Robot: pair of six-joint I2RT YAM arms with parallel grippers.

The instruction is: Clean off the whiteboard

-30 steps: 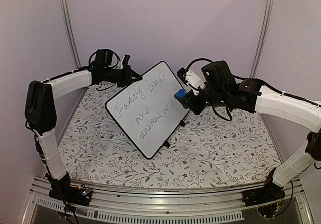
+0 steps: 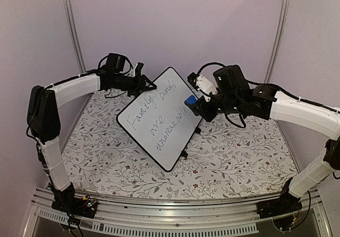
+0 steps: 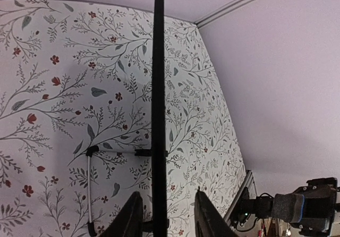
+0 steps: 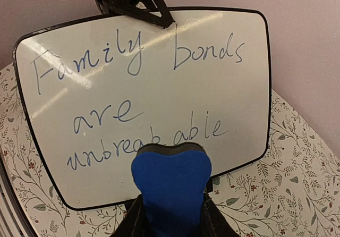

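The whiteboard [image 2: 159, 125] stands tilted on the floral surface, with blue handwriting "Family bonds are unbreakable" clear in the right wrist view [image 4: 143, 88]. My left gripper [image 2: 149, 86] is at its upper left edge; in the left wrist view the board is edge-on [image 3: 158, 88] between the fingers of that gripper, which stand apart. My right gripper [image 2: 200, 107] is shut on a blue eraser [image 4: 171, 178], held in front of the board's right part.
A thin stand [image 3: 89, 184] shows behind the board in the left wrist view. The floral surface [image 2: 234, 162] is clear around the board, enclosed by pale walls.
The whiteboard has shifted a little toward the right and front, and my left gripper has moved slightly the same way. The right arm has barely moved.
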